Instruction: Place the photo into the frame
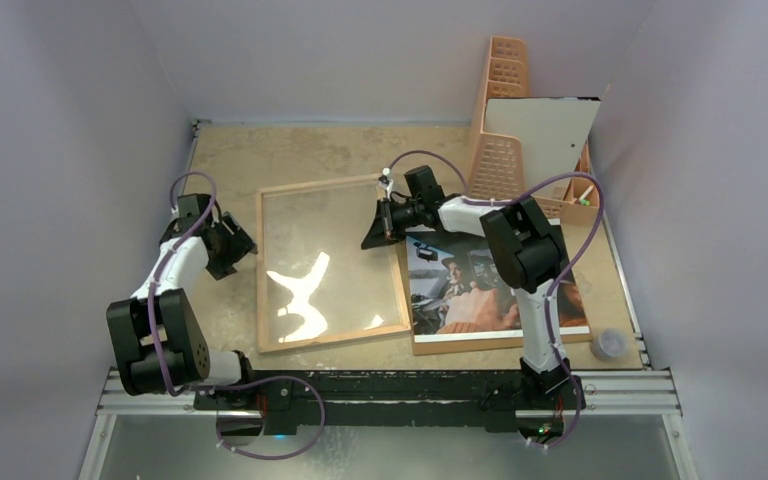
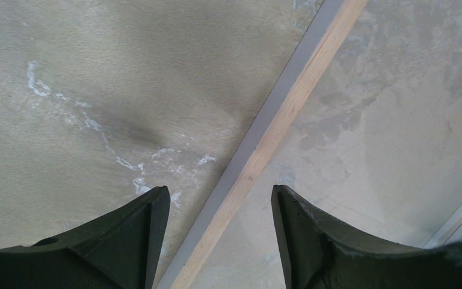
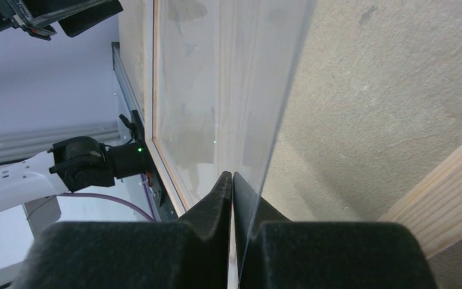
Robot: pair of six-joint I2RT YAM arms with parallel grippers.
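The empty-looking wooden frame (image 1: 261,270) lies flat at mid-table; bare tabletop shows through it. A clear, glossy sheet (image 1: 340,240) covers its opening. In the right wrist view this sheet (image 3: 258,78) bends upward, its edge pinched between the closed fingertips of my right gripper, at the frame's right side. The photo (image 1: 460,295), showing a person's face and a hand, rests to the right of the frame, partly under my right arm. My left gripper is open above the frame's left bar (image 2: 264,144), nothing between its fingers.
An orange rack (image 1: 497,165) stands at the back right with a white board (image 1: 540,130) leaning in it. A small clear cup (image 1: 610,345) sits near the front right corner. Behind the frame, the table is free.
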